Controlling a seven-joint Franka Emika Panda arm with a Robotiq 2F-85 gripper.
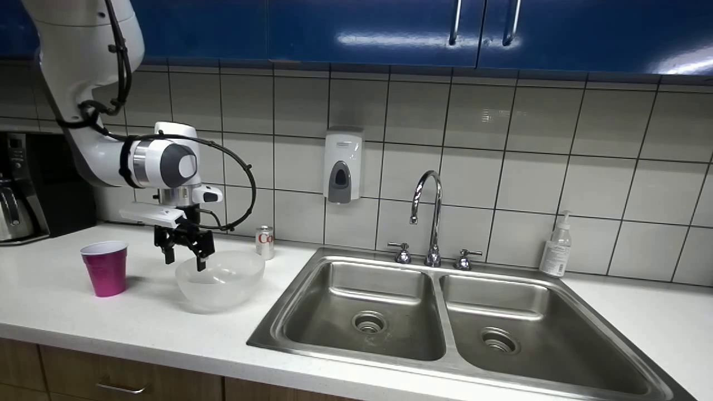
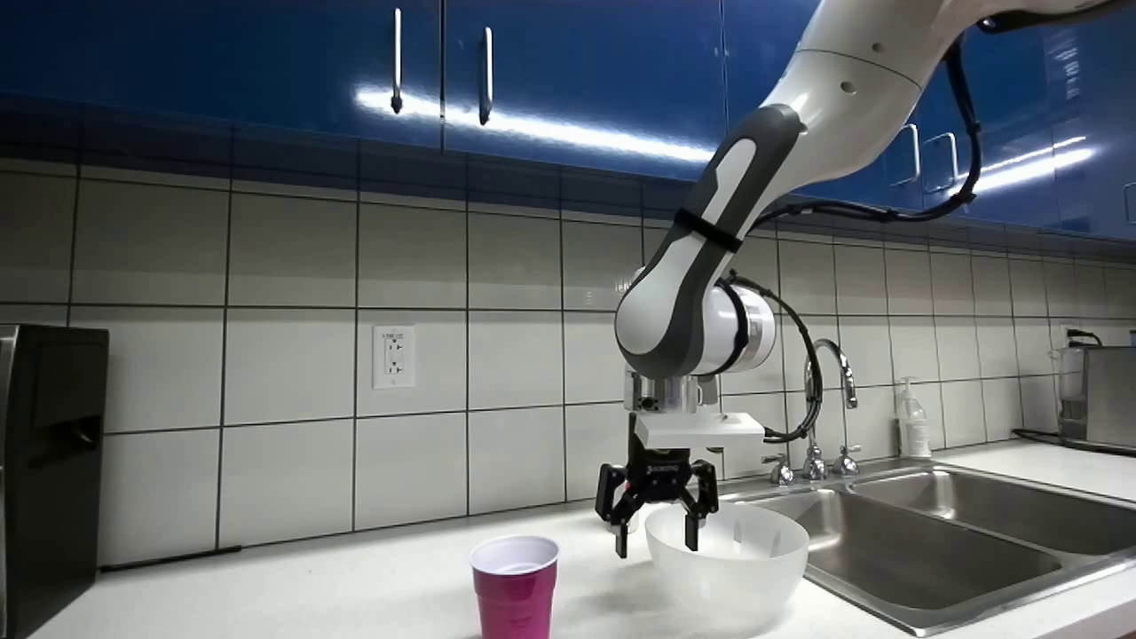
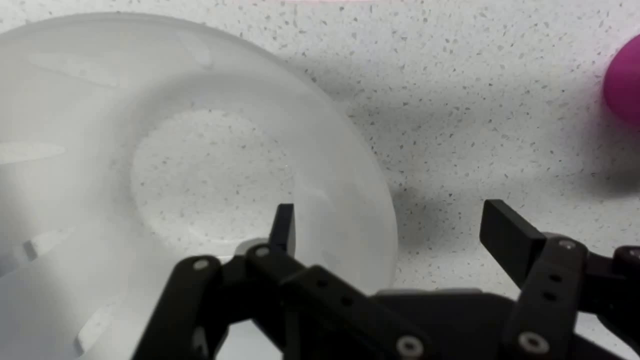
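A translucent white bowl point(image 1: 224, 288) stands upright on the counter, left of the sink, and looks empty in the wrist view. My gripper point(image 1: 185, 259) points down at the bowl's left rim with its fingers wide apart. From the wrist, one finger point(image 3: 283, 231) shows over the inside of the bowl point(image 3: 354, 198) and the other finger point(image 3: 510, 240) over the bare counter outside it. The rim passes between them, untouched as far as I can tell. In the second exterior view, the gripper point(image 2: 657, 545) overlaps the left side of the bowl point(image 2: 735, 580).
A magenta cup point(image 1: 107, 270) is on the counter left of the bowl. Behind the bowl, near the wall, stands a soda can point(image 1: 264, 243). The steel double sink point(image 1: 274, 327) lies to the right, with a faucet point(image 1: 435, 220). Between cup and bowl the counter is clear.
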